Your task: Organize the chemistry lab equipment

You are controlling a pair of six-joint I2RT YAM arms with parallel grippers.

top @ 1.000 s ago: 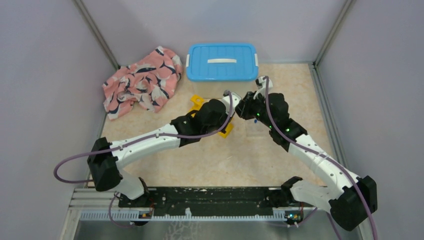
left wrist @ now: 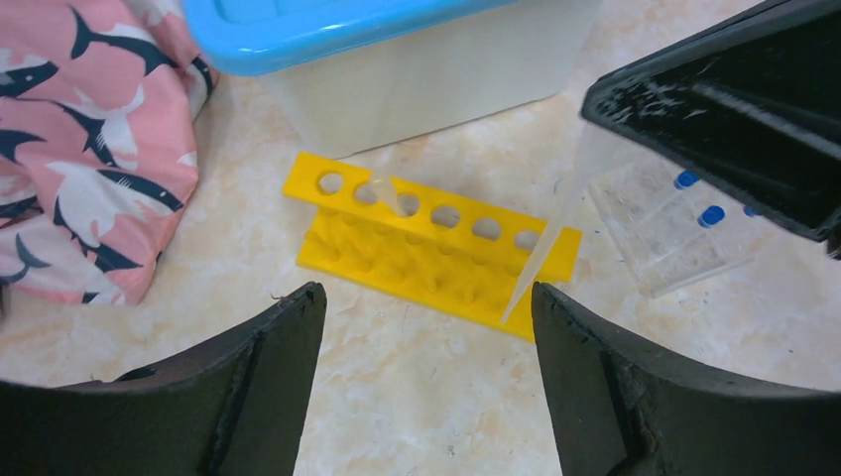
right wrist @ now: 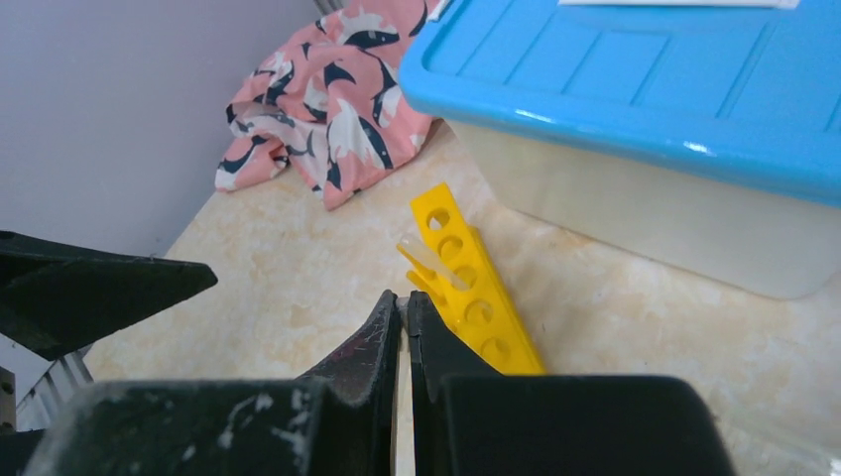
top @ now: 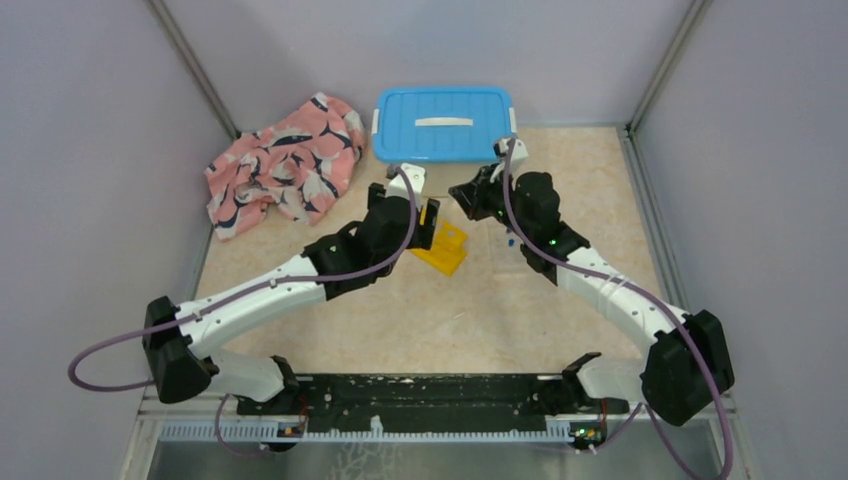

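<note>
My right gripper (top: 456, 192) is shut on a translucent pipette (left wrist: 545, 243). In the left wrist view the pipette's thin stem slants down from the right fingers (left wrist: 714, 119), crossing in front of the right end of the yellow rack (left wrist: 426, 226). Only a bit of pale plastic shows between the right fingertips in the right wrist view. My left gripper stands open and empty above the rack, its fingers wide apart. Another clear pipette or tube (left wrist: 388, 190) sits in a hole near the rack's left end; other holes look empty.
A bin with a blue lid (top: 440, 140) stands behind the rack. Right of the rack lies a clear plastic holder (left wrist: 662, 260) with blue pieces (left wrist: 711, 216). A pink patterned cloth (top: 290, 165) is bunched at the back left. The front table is free.
The left gripper has moved left away from the right gripper. The right gripper has shifted slightly left and toward the back, carrying the pipette.
</note>
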